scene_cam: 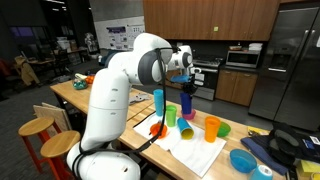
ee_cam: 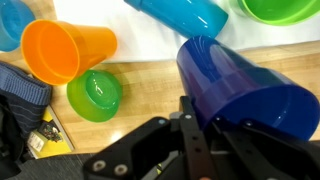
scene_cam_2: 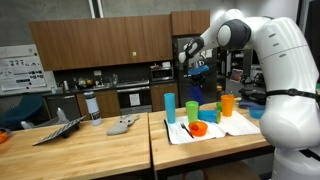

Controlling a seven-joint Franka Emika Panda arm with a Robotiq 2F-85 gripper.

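A tall dark blue cup [ee_cam: 225,75] fills the right middle of the wrist view, and my gripper is shut on its wall near the rim. In exterior view 1 the same dark blue cup [scene_cam: 186,103] hangs under the gripper [scene_cam: 187,88], in front of or over a pink object [scene_cam: 189,115]. Whether its base touches anything there, I cannot tell. The arm partly covers the cup's surroundings in exterior view 2.
Near the cup are an orange cup [ee_cam: 65,50], a green bowl [ee_cam: 96,95], a light blue cup [ee_cam: 185,14] and a green cup [ee_cam: 280,8]. A white cloth [scene_cam: 196,152] covers part of the wooden table. A blue bowl sits at its right end.
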